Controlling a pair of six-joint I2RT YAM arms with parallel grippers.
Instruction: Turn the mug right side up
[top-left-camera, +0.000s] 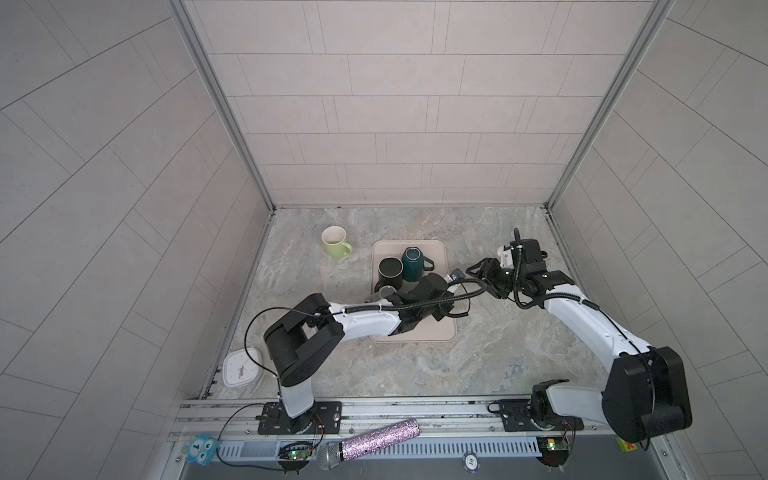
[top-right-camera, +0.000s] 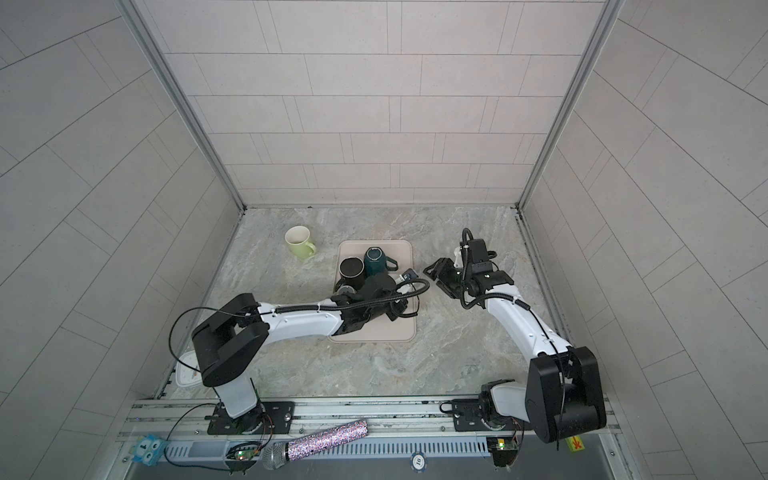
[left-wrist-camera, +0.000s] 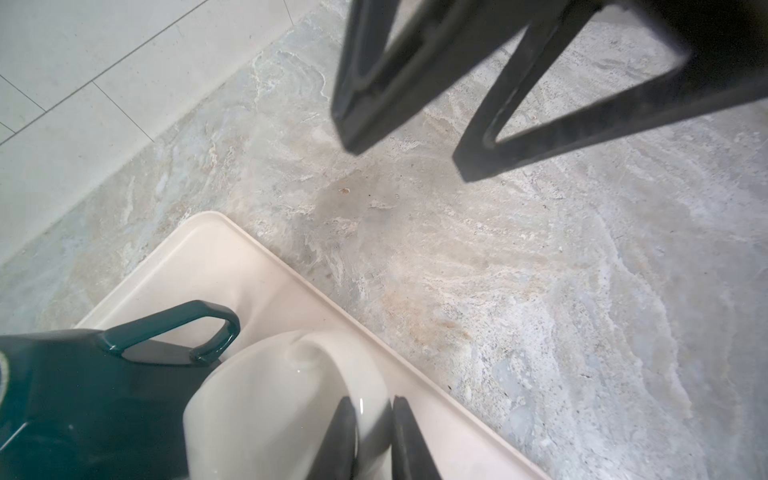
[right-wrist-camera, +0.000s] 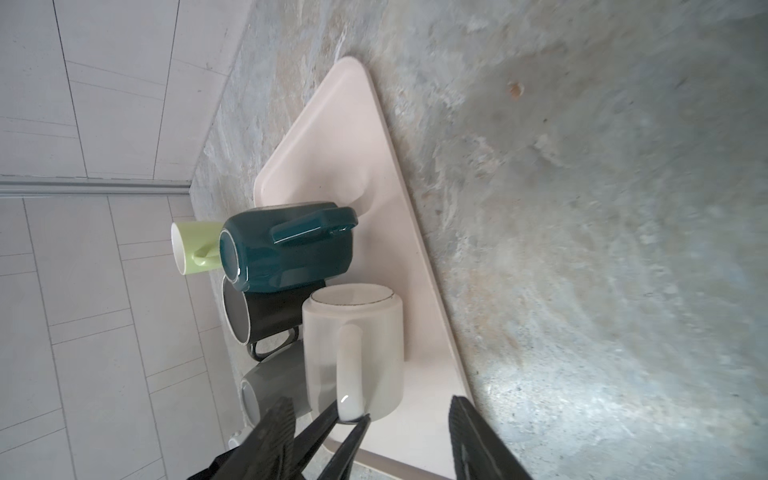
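A white mug (right-wrist-camera: 376, 344) hangs sideways from my left gripper over the pink tray (right-wrist-camera: 336, 120), its handle facing the right wrist camera; in both top views the left arm mostly hides it. My left gripper has its fingertips at the mug's handle, one either side, and grips it. My right gripper is open and apart from the mug, to its right in the top views, with nothing held between its fingers.
A teal mug (top-left-camera: 413, 264), a black mug (top-left-camera: 389, 270) and a grey mug (right-wrist-camera: 272, 382) share the tray. A green mug (top-left-camera: 334, 240) stands outside it at back left. The counter is clear behind and in front of the right arm.
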